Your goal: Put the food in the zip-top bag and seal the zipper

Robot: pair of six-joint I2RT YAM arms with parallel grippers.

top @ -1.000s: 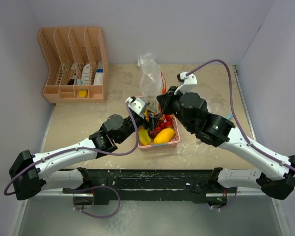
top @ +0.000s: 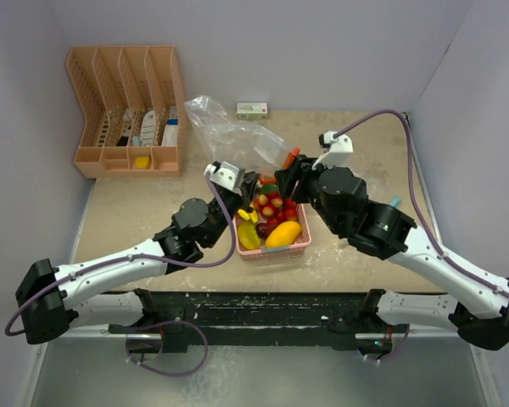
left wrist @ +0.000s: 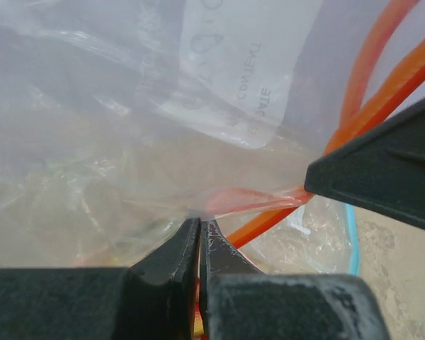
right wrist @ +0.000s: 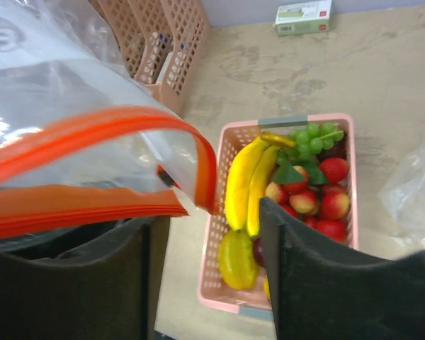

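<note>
A clear zip top bag (top: 233, 136) with an orange zipper (right wrist: 120, 124) hangs above the basket, leaning to the back left. My left gripper is shut on the bag's plastic near the orange strip. My right gripper has its fingers apart, with a corner of the zipper hanging at the gap; whether a finger touches it is unclear. In the left wrist view, one right finger (left wrist: 340, 166) lies near the orange strip. Play food, including bananas (right wrist: 244, 180), green grapes (right wrist: 315, 142) and a yellow mango (top: 283, 234), lies in the pink basket (right wrist: 219, 302).
A peach organizer (top: 93, 165) with several slots stands at the back left. A small green-white box (top: 252, 110) is at the back. Another clear bag (right wrist: 418, 191) lies flat to the right of the basket. The table's left front is clear.
The bag has swung left, its orange zipper edges now spread apart. My right gripper has opened and shifted slightly right; the left one has moved back left.
</note>
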